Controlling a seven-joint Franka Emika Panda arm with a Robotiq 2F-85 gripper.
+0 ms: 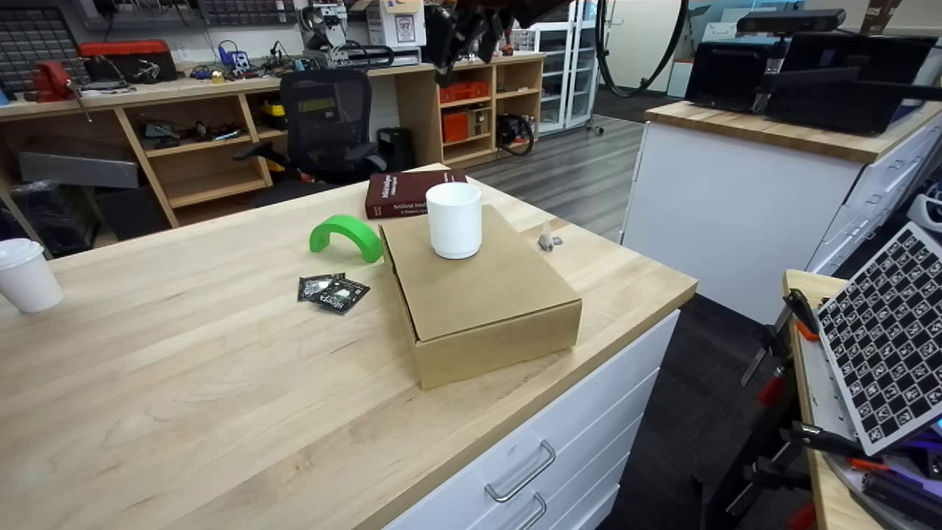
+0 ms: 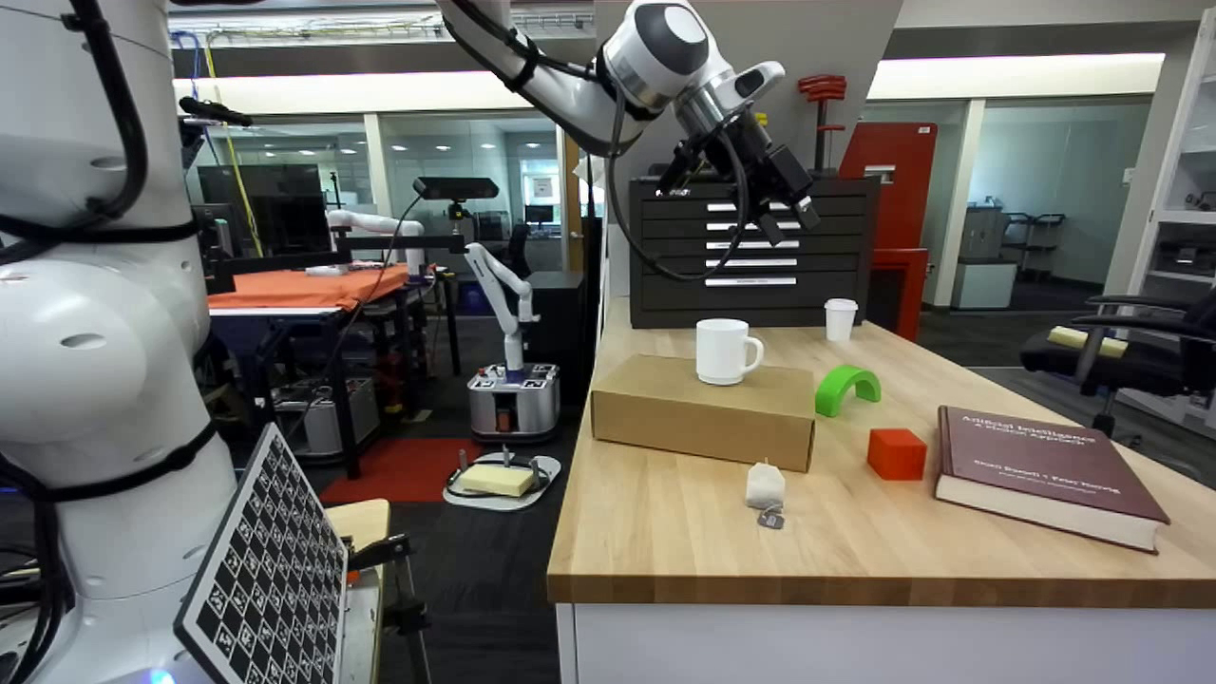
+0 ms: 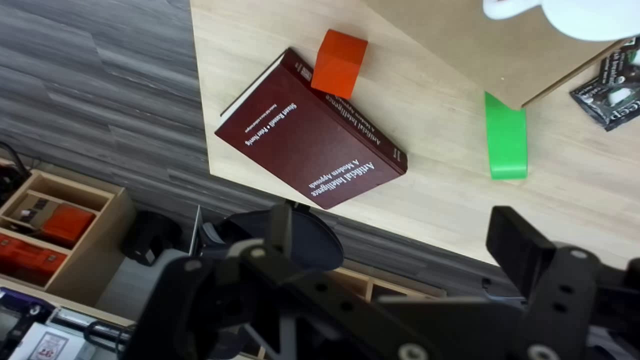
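Observation:
High over the table, my gripper stands open with nothing between its fingers. A white mug (image 2: 721, 351) rests upright on the closed cardboard box (image 1: 481, 274). On the bare wood near the box is a green arch (image 1: 346, 235), with two black tea packets (image 1: 333, 292) lying near it. A red block (image 2: 897, 454) sits beside the dark red book (image 2: 1037, 467); exterior view 1 does not show the block. By the table's near edge in exterior view 2 there is a tea bag (image 2: 765, 486) with its grey tag.
A white paper cup (image 1: 28, 275) stands at the left of exterior view 1. Much of the wooden table (image 1: 203, 380) is clear. The black tool chest (image 2: 752, 256) rises behind the table, and an office chair (image 1: 324, 119) stands beyond it.

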